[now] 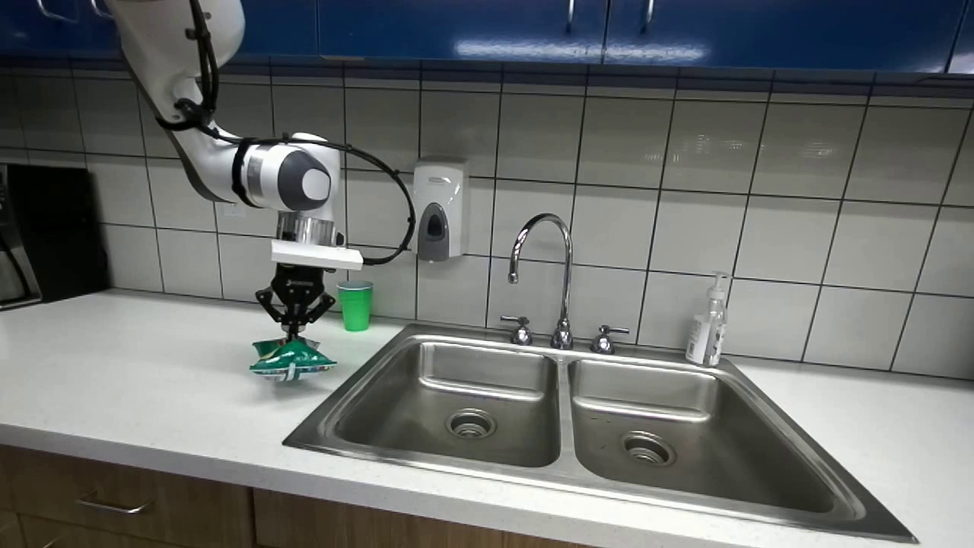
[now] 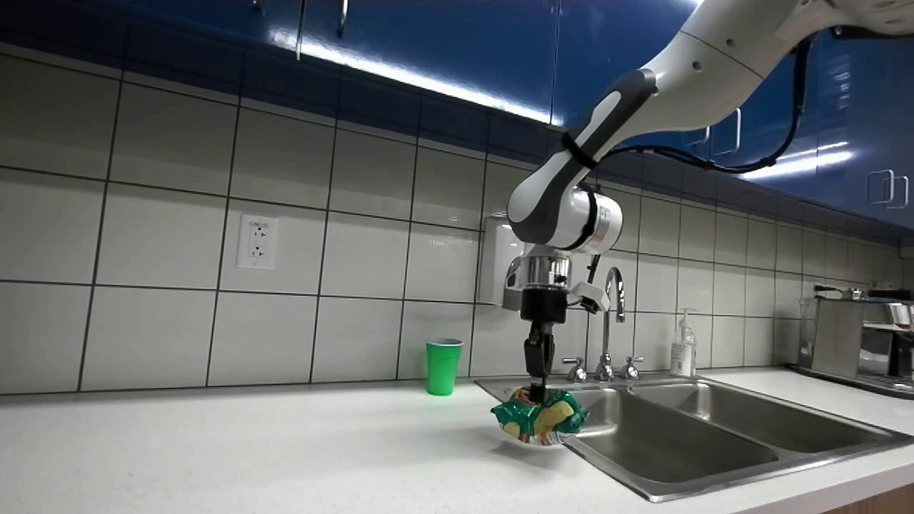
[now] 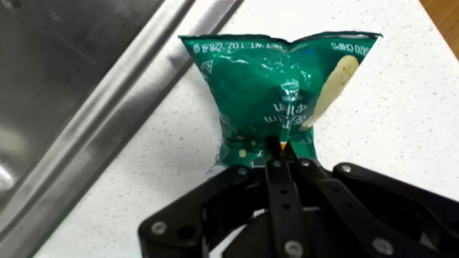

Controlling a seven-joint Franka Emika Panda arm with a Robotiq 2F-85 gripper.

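Note:
A green chip bag [image 1: 293, 358] hangs pinched at its middle in my gripper [image 1: 292, 336], just above the counter left of the sink. Its printed front, with pale chips, faces the second exterior view, where the bag [image 2: 540, 417] has a shadow beneath it. Seen from the wrist, the bag [image 3: 262, 86] spreads out beyond my fingers [image 3: 282, 185], which are closed together on its crumpled film. The part of the bag under the gripper is hidden in that view.
A green cup [image 1: 355, 306] stands behind the bag, near the tiled wall. The double steel sink [image 1: 563, 429] lies to the right, with a faucet [image 1: 563, 283] and a soap bottle [image 1: 708, 324] at its back. Open counter [image 1: 137, 374] stretches to the left.

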